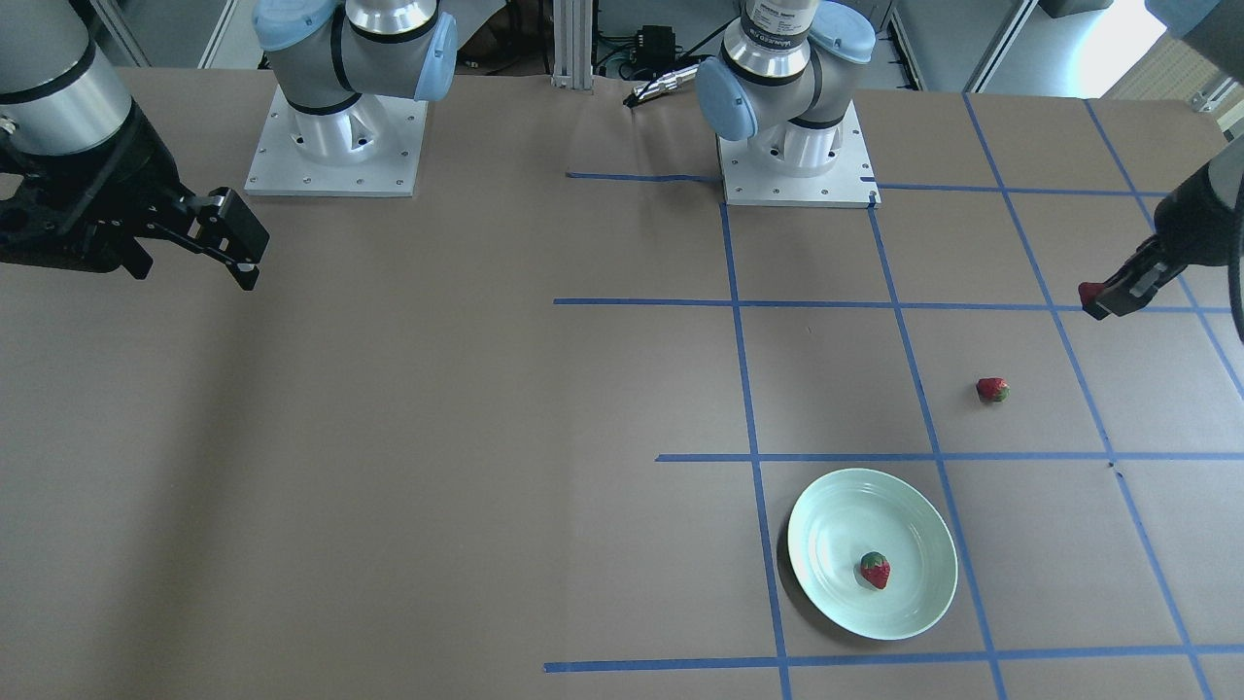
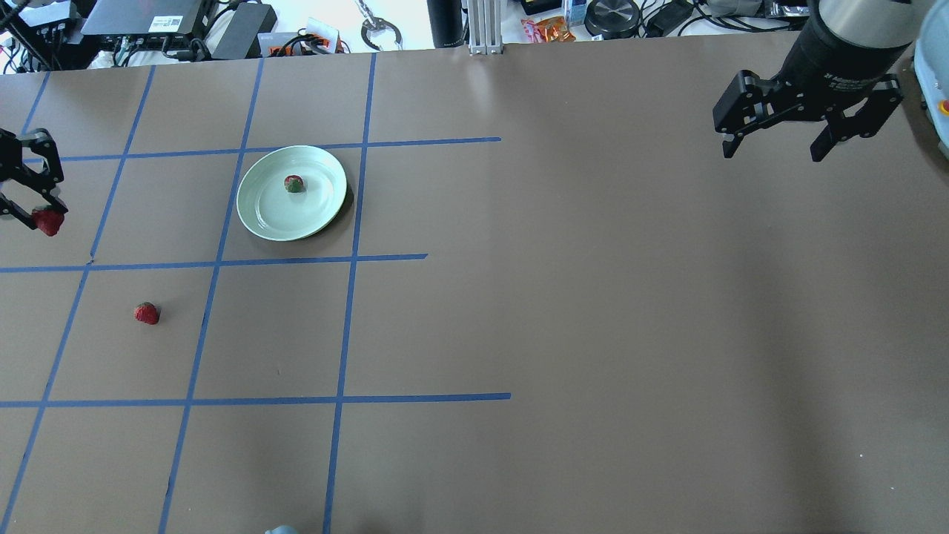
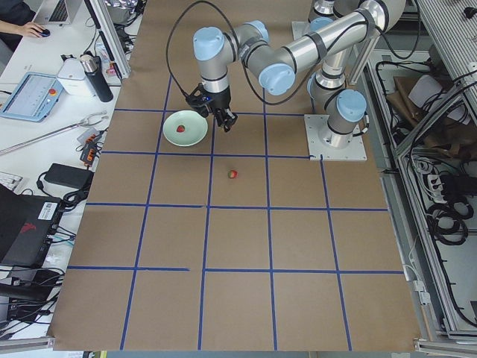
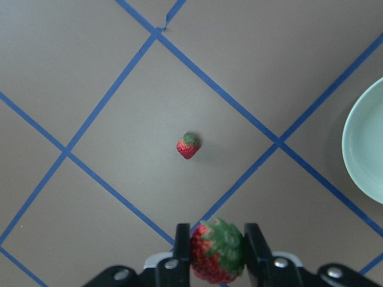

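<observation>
My gripper (image 2: 41,213) is shut on a strawberry (image 4: 209,256), held between its fingertips at the bottom of the wrist view, raised above the table; it also shows at the right of the front view. A second strawberry (image 1: 992,389) lies on the taped grid below, centred in the wrist view. A pale green plate (image 1: 822,537) holds another strawberry (image 1: 875,571); in the wrist view only the plate's edge shows at the right.
Another black gripper (image 2: 801,116) hangs at the table's far side. Further arm bases (image 1: 799,175) stand at the back edge in the front view. The middle of the table (image 2: 578,311) is clear.
</observation>
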